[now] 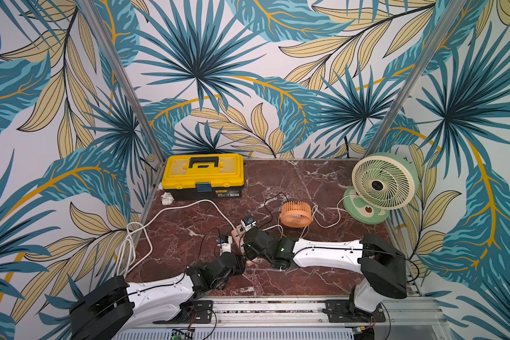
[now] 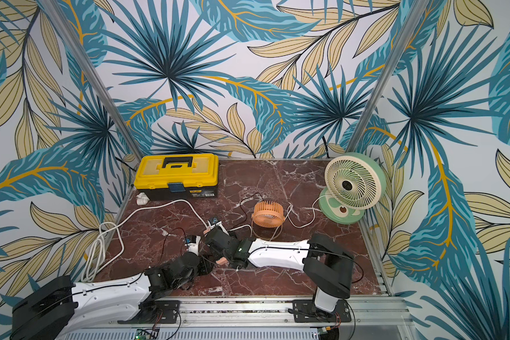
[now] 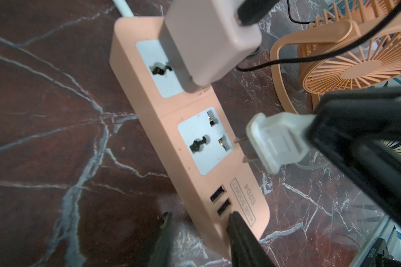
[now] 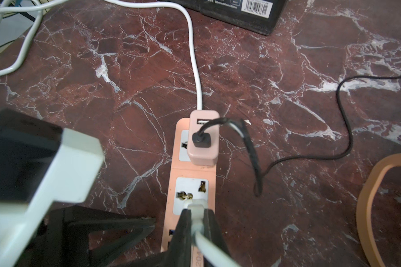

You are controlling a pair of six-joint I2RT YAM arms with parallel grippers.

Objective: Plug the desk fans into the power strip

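Observation:
The peach power strip (image 3: 200, 146) lies on the table, a white-faced socket (image 3: 205, 141) empty in its middle. My right gripper is shut on a white two-pin plug (image 3: 278, 140). In the left wrist view its pins point at that socket and look just short of the holes, over the strip's edge. From the plug a white cord (image 4: 213, 251) runs off; a white cable also leaves the green desk fan (image 1: 379, 184) at the right. Around the strip's near end, my left gripper stands part open, one finger (image 3: 247, 244) overlapping the strip's corner.
A pink adapter (image 4: 203, 142) with a black cable fills the far socket, close to the plug. The small orange fan (image 1: 295, 214) stands right of the strip. A yellow toolbox (image 1: 203, 175) is at the back left. Bare table lies between toolbox and green fan.

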